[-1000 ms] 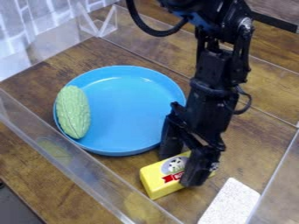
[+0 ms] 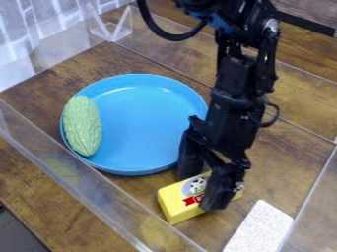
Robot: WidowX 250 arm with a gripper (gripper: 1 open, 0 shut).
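Note:
The black robot gripper [image 2: 211, 172] reaches down from the top over a yellow box [image 2: 176, 205] with a red label and a small cartoon face, its dark fingers around the box's back right part. The gripper stands open; the box partly hides behind it.
A blue plate [image 2: 138, 99] holding a pale green cabbage-like vegetable [image 2: 82, 125] lies at the left, close behind the gripper. A white block [image 2: 258, 229] lies at the front right. Clear plastic walls edge the wooden surface. Bare wood is free at the upper right.
The gripper's fingers have shifted very slightly over the yellow box; the box and other things look unmoved.

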